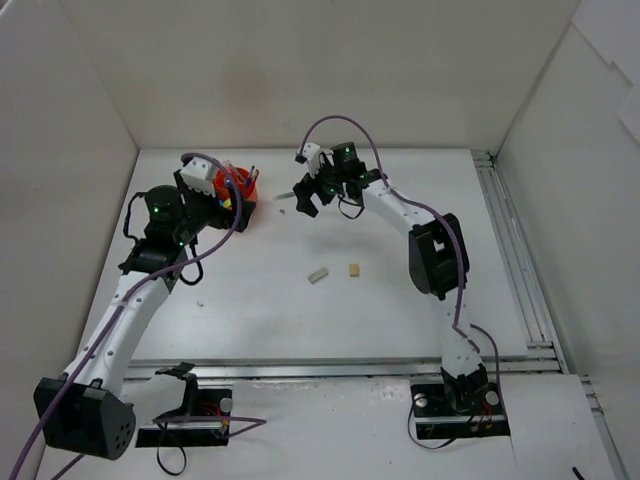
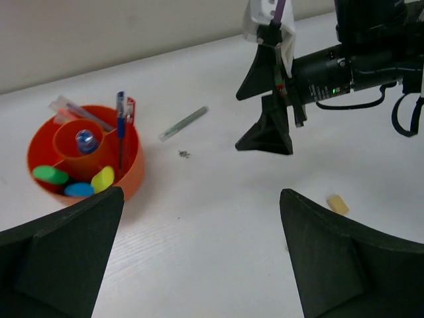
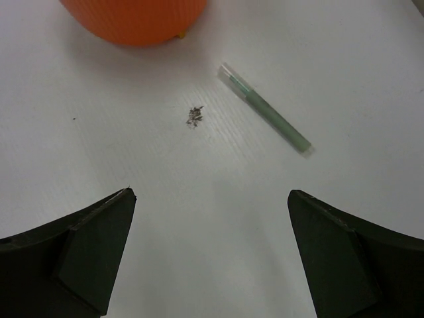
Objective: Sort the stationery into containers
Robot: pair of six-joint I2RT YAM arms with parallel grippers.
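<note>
An orange round container (image 2: pixel 132 172) with compartments holds pens, a clear tube and coloured pieces, green, blue and yellow. A green pen-like stick lies right of it on the table, also under the open right gripper in the right wrist view, beyond its fingertips. My left gripper is open with nothing between its fingers, hovering in front of the container, which it partly covers in the top view. A pale block (image 1: pixel 318 275) and a yellow block (image 1: pixel 354 270) lie mid-table.
A small dark speck cluster (image 3: pixel 195 116) lies beside the stick. The white table (image 1: pixel 260 310) is clear at the front and right. Walls (image 1: pixel 320 70) enclose the back and sides.
</note>
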